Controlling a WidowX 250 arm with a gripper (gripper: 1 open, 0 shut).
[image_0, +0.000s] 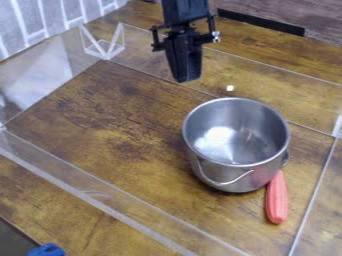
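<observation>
My black gripper (186, 68) hangs above the wooden table at the upper middle, shut, with nothing seen between its fingers. Below it and to the right stands a steel pot (235, 140) with a wire handle. A red, sausage-like object (277, 200) lies beside the pot at the lower right. A small white piece (230, 88) sits on the table behind the pot.
Clear plastic walls (114, 40) border the work area. A blue object (46, 250) lies at the bottom left corner. The left and middle of the table (100, 125) are clear.
</observation>
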